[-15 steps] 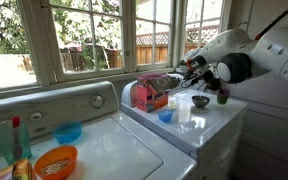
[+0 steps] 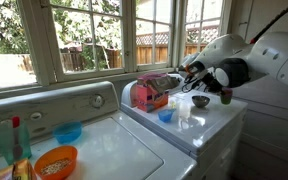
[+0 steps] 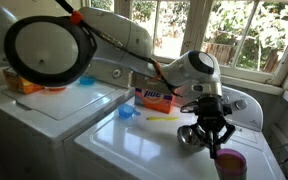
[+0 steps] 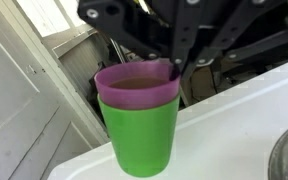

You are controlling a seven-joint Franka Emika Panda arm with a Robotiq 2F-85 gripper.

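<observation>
A pink cup (image 4: 134, 82) sits nested in a green cup (image 4: 142, 138), its rim standing above the green one. In the wrist view, the tip of my gripper is at the rim's right side; the fingers look shut, and whether the thin rim lies between them cannot be made out. Exterior view 2 has the pink cup (image 3: 230, 156) low at the right, with the gripper (image 3: 213, 152) pointing down at its edge. From exterior view 1, the green cup (image 2: 226, 96) appears at the machine's far right end.
A metal bowl (image 3: 190, 138) stands close to the gripper. Farther left on the white machine top (image 3: 134, 143) are a blue bowl (image 3: 126, 111), a yellow item (image 3: 162, 119) and a red box (image 3: 154, 99). An orange bowl (image 2: 56, 163) rests on the nearer machine.
Over the last second the arm and gripper have shifted slightly near the cups, and the green cup shows a little farther right and more clearly. The other objects stay put.
</observation>
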